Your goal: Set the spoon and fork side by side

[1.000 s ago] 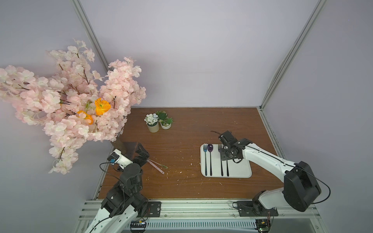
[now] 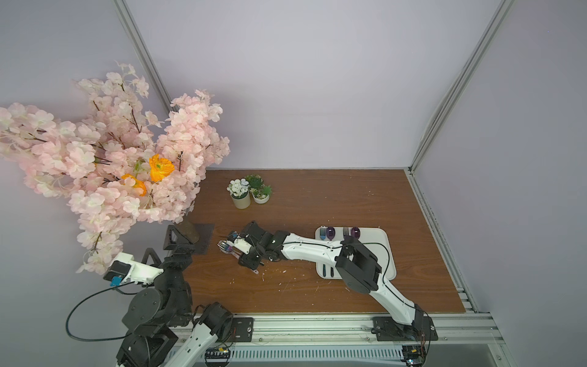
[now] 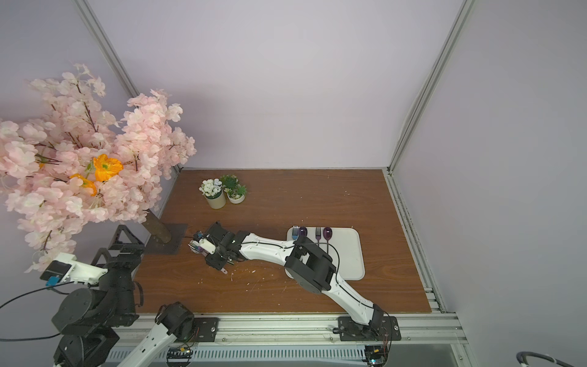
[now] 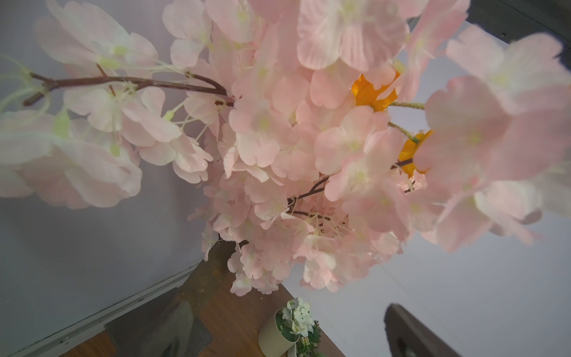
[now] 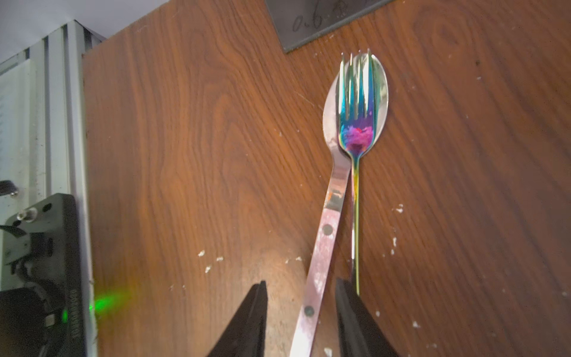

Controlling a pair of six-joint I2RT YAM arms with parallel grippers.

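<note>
On the left part of the wooden table lie a spoon (image 5: pixel 321 255) with a pale pink riveted handle and a rainbow-coloured fork (image 5: pixel 358 134). The fork's head rests over the spoon's bowl, and their handles spread apart toward my right gripper. That gripper stands part open above the handles, the spoon's handle showing between its fingers without being gripped. In the top left view the right arm covers much of both pieces, though the fork's tines (image 2: pixel 223 246) show. Away at the left, my left gripper (image 2: pixel 174 238) is open by the flowers, nothing seen in it.
A white tray (image 2: pixel 382 257) with several forks and spoons stands right of centre under the right arm. Two small potted plants (image 2: pixel 240 194) sit at the back left. Pink blossoms (image 2: pixel 183 140) crowd the left side. The back right of the table is free.
My right arm has swung left from the tray to over the spoon and fork. The left arm has drawn back leftward, away from them.
</note>
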